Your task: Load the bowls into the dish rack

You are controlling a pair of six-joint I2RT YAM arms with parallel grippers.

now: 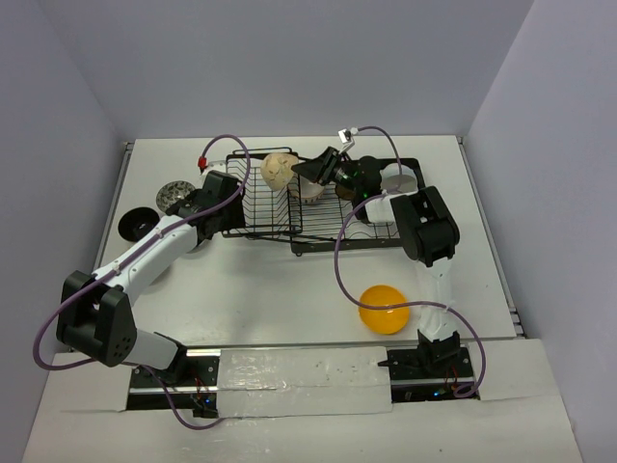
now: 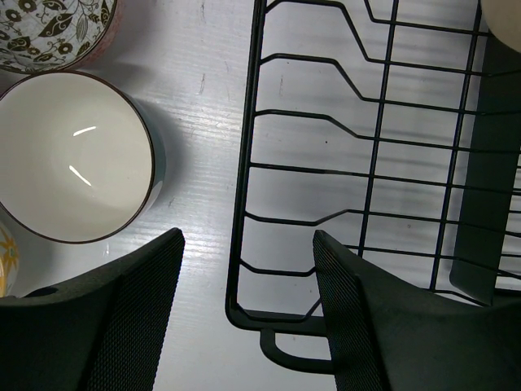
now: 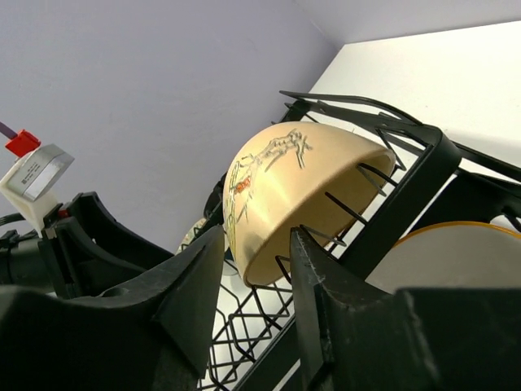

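A cream bowl with a painted pattern [image 3: 281, 167] rests tilted on its side against the prongs and bar of the black dish rack [image 3: 399, 212]. From above, this cream bowl [image 1: 278, 171] sits near the rack's middle divider. My right gripper is just beside it with its fingers apart; the bowl's lower rim shows beyond and between them. Over the rack's left edge, my left gripper stands open and empty. To its left on the table are a white bowl with a dark rim [image 2: 77, 155] and a brown-patterned bowl [image 2: 53, 32].
An orange bowl [image 1: 384, 309] stands alone on the table in front of the rack. A black bowl [image 1: 138, 224] lies at the far left. Another bowl with an orange rim [image 3: 456, 254] is in the rack's right part. The table's front middle is clear.
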